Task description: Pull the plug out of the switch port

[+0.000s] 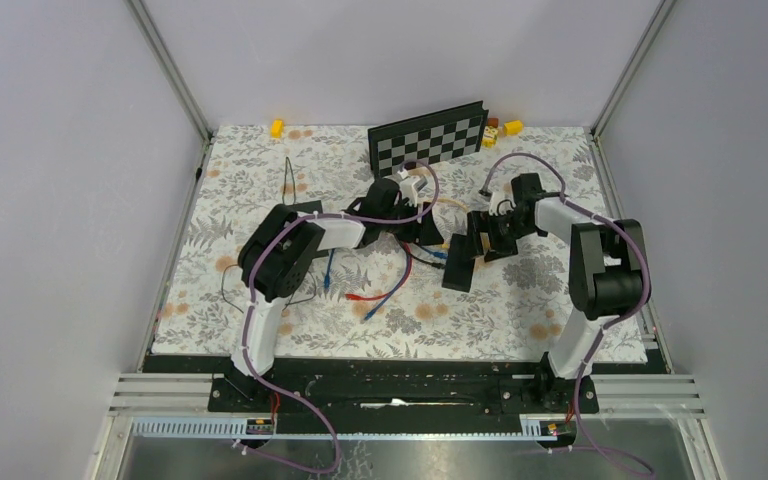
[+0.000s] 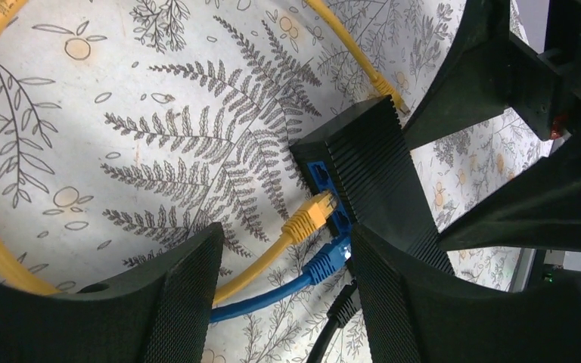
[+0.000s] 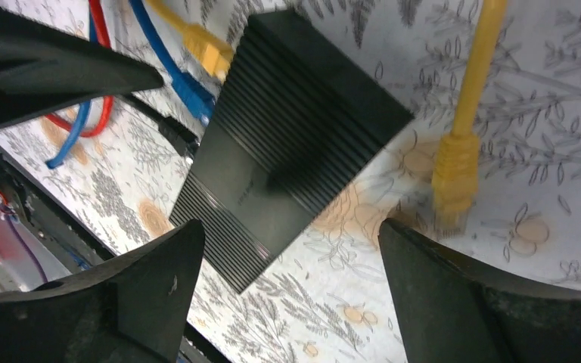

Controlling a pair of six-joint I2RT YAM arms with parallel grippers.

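Observation:
The black switch [image 1: 457,262] lies flat between my grippers. In the left wrist view it [image 2: 378,174] has yellow [image 2: 306,218], blue [image 2: 325,261] and black [image 2: 344,306] plugs at its port side. My left gripper is open over these cables, its right finger near the blue plug, nothing clearly held. My right gripper is open above the switch's body on the other side; its fingers also show at the upper right of the left wrist view, beside the switch.
A loose yellow cable end [image 3: 455,170] lies beside the switch. Red and blue cables [image 1: 380,298] curve toward the front. A checkered board [image 1: 427,138] stands behind, with small yellow objects [image 1: 513,128] near it. The front middle is fairly clear.

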